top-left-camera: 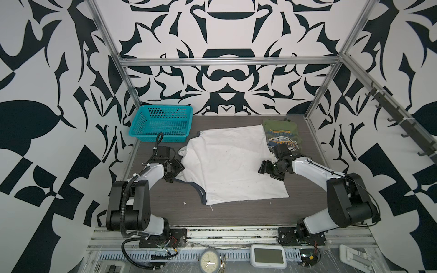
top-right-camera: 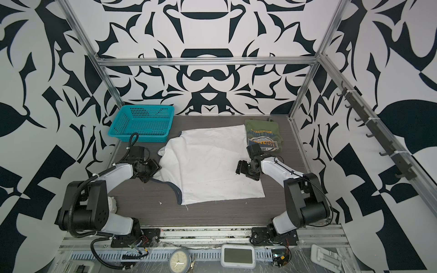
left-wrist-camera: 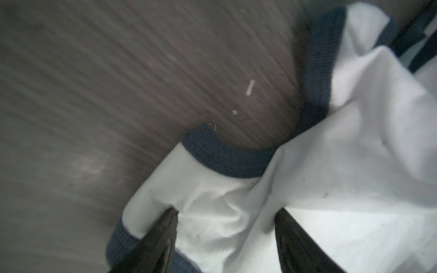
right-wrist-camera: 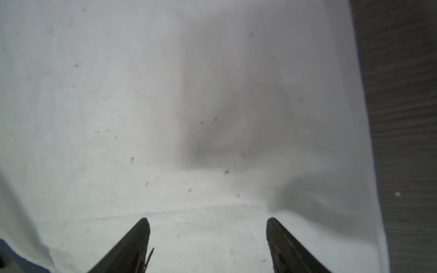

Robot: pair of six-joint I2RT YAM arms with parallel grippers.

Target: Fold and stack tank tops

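A white tank top (top-left-camera: 227,163) with dark navy trim lies spread over the middle of the table, its left end rumpled. My left gripper (top-left-camera: 175,169) is at that left end, open, with rumpled fabric and trim (left-wrist-camera: 223,159) under its fingers in the left wrist view. My right gripper (top-left-camera: 268,169) hangs over the right part of the white cloth, its fingertips apart over flat, speckled fabric (right-wrist-camera: 204,136). An olive tank top (top-left-camera: 282,132) with a printed logo lies at the back right.
A teal basket (top-left-camera: 160,136) sits at the back left. Bare table (top-left-camera: 173,209) shows along the front and beside the white cloth. Walls and metal rails enclose the workspace.
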